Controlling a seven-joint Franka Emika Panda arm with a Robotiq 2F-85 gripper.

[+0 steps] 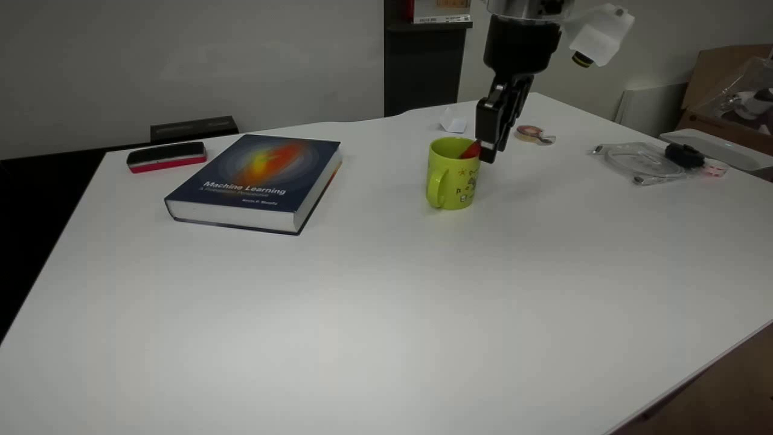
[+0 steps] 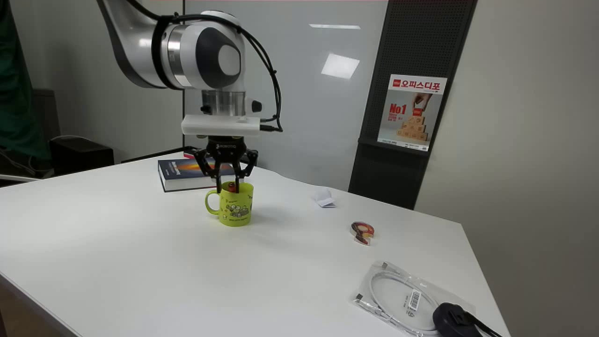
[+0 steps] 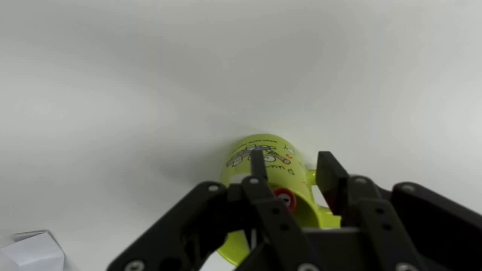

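Observation:
A lime-green mug (image 1: 453, 185) with printed figures stands upright on the white table, and a red marker-like object (image 1: 470, 151) leans inside it. Its round red end (image 3: 285, 199) shows in the mug's mouth in the wrist view; its lower part is hidden. Pointing down at the mug's rim, my gripper (image 2: 228, 190) is partly open. In the wrist view a clear gap separates the fingers (image 3: 258, 165), one on each side of the red end as seen from above. No grip on it shows.
A thick Machine Learning book (image 1: 253, 181) and an eraser (image 1: 166, 157) lie left of the mug. Folded white paper (image 2: 324, 198), a tape roll (image 2: 362, 231) and a bagged cable (image 2: 401, 303) lie on the other side. The table's front is clear.

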